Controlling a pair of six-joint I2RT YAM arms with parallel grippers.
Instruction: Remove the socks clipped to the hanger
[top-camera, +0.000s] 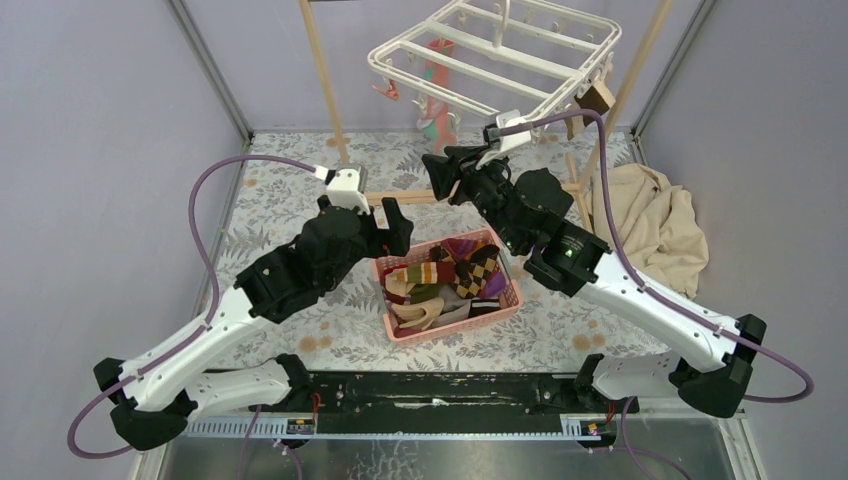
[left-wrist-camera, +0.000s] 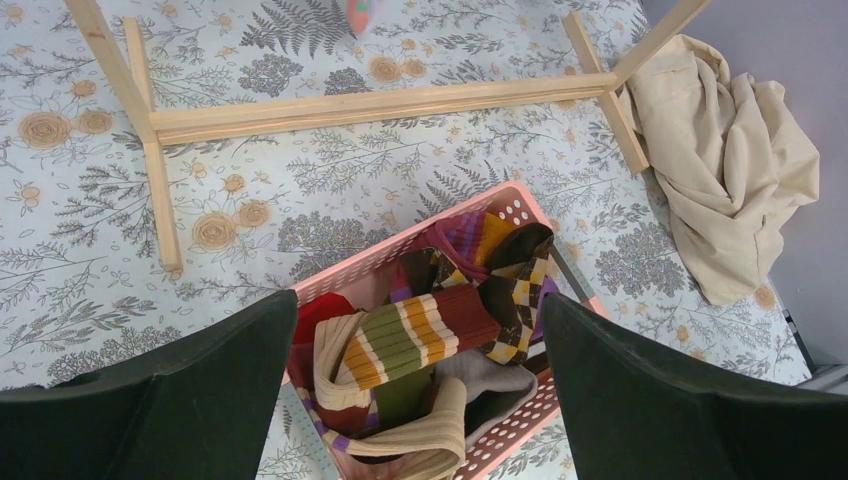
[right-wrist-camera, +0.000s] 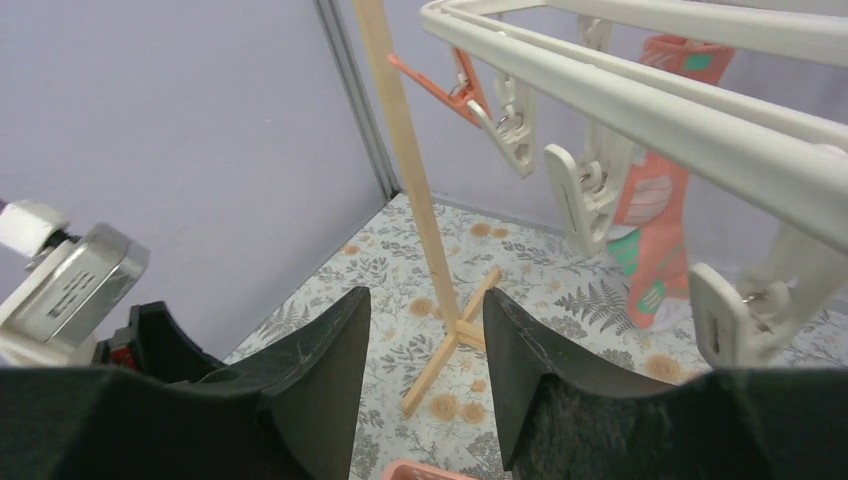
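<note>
From the white hanger (top-camera: 500, 65) hang a coral sock with green patches (top-camera: 438, 90) at the back and a brown and cream sock (top-camera: 597, 97) on the right. In the right wrist view, the coral sock (right-wrist-camera: 660, 220) hangs behind the near rail, beyond the right finger. My right gripper is part open, with nothing between its fingers; in the top view it sits below the hanger's front rail, apart from both socks. My left gripper stands wide open and empty above the basket's left side.
A pink basket (top-camera: 455, 328) of several socks (top-camera: 430, 272) sits on the floral surface below. An orange clip (right-wrist-camera: 465, 88) hangs on the hanger. Wooden stand posts (top-camera: 325, 80) rise at both sides, and a beige cloth (top-camera: 650, 225) lies at right.
</note>
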